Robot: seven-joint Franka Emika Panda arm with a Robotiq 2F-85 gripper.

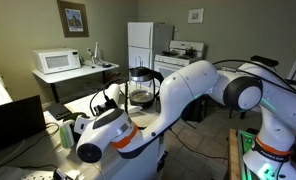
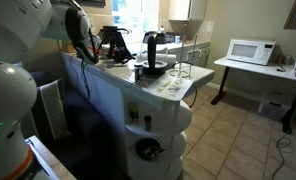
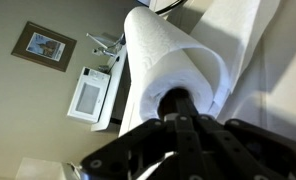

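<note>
A roll of white paper towel (image 3: 163, 55) fills the upper middle of the wrist view, its end turned toward me and a loose sheet hanging at its right. My gripper is shut, its dark fingertips in front of the roll's dark core opening. Whether the tips are inside the core or only before it, I cannot tell. No object shows between the fingers. In exterior view 1 the white arm (image 1: 118, 133) reaches across to the left above the counter; the roll is hard to make out there.
A black-rimmed pot (image 1: 141, 90) stands on the counter behind the arm. In exterior view 2, a tall black appliance (image 2: 152, 52) stands on the white counter (image 2: 178, 88), beside a wire rack (image 2: 180, 78). A microwave (image 2: 258, 50) sits on a separate table.
</note>
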